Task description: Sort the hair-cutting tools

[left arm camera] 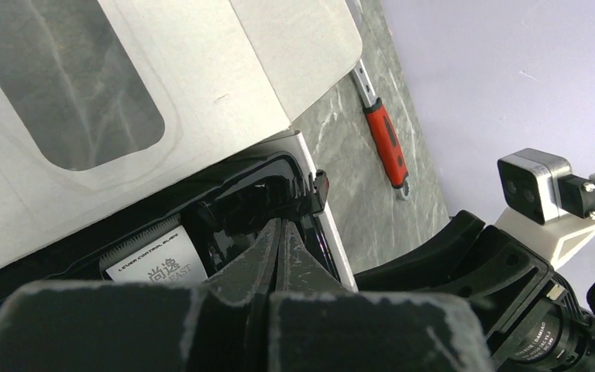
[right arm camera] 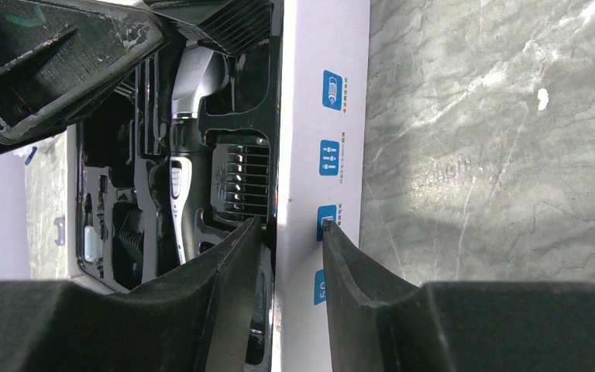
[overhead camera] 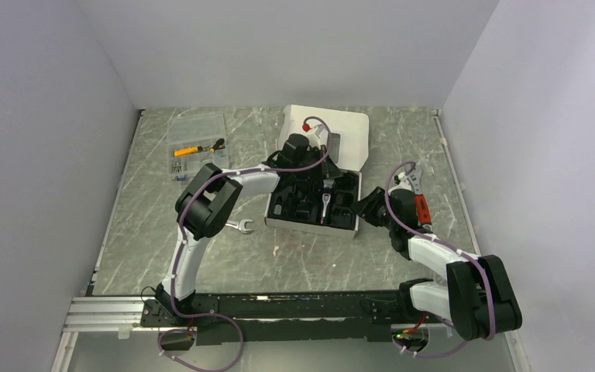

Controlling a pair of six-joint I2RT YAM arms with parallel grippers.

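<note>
A box (overhead camera: 314, 227) holds a black tray of hair cutting tools. In it lie a long silver-white trimmer (right arm camera: 180, 190) and a clipper head (left arm camera: 159, 260) with a white "SUN EAST" label. Over the tray's far right compartment, my left gripper is shut; I see no tool between its fingers. In the right wrist view the box's right side wall (right arm camera: 321, 108) runs between the separated fingertips of my right gripper; whether they press on it is unclear. Part of the tray is hidden under the left gripper.
The box's lid (overhead camera: 349, 122) lies folded back behind it. A parts case (overhead camera: 190, 161) sits at the far left and a wrench (overhead camera: 240, 225) left of the box. Red-handled pliers or wrench (overhead camera: 423, 209) lie right of it. Table in front is clear.
</note>
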